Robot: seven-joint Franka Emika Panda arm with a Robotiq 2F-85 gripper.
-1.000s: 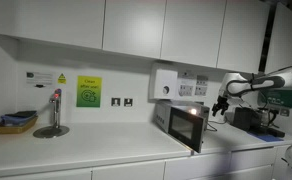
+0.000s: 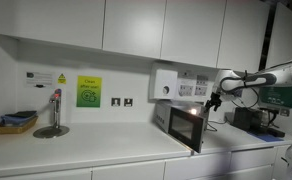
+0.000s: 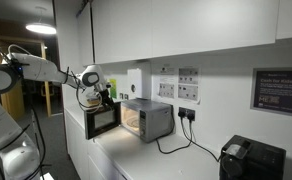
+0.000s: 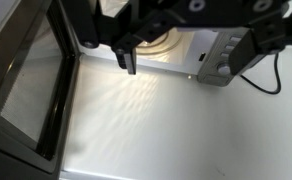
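A microwave (image 3: 151, 118) stands on the counter with its dark door (image 3: 103, 120) swung wide open. My gripper (image 3: 106, 99) hangs above and close to the door, near the lit cavity. From the wrist, the gripper is open, its dark fingers spread at either side, and nothing shows between them. Past them lie the round turntable (image 4: 161, 43) and, to the right, the control panel (image 4: 224, 55). The door (image 4: 36, 85) fills the left of that view. In exterior view 1 the gripper (image 2: 214, 102) appears just right of the microwave door (image 2: 185, 127).
A tap (image 2: 54, 115) and a tan basket with blue cloths (image 2: 16, 120) are at the far left of the counter (image 2: 96, 148), with clear surface between tap and microwave. A black appliance (image 3: 251, 160) stands right of the microwave. Cables hang behind; cupboards (image 2: 131, 25) run overhead.
The arm's links have risen and shifted, and the gripper has moved slightly up and left in exterior view 1. The microwave and its open door look unchanged.
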